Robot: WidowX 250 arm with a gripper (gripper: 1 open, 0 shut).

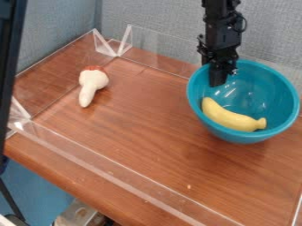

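The black gripper (218, 66) is shut on the far-left rim of a teal bowl (271, 106) at the right of the table, its fingertips at the upper left of the bowl. A yellow banana (232, 117) lies in the bowl. A white mushroom-shaped object (92, 84) with some orange on top lies on the left part of the table.
The wooden table (130, 150) has clear plastic walls along its edges. Its middle, between the mushroom and the bowl, is clear. Grey walls stand behind, and a dark post runs down the left edge.
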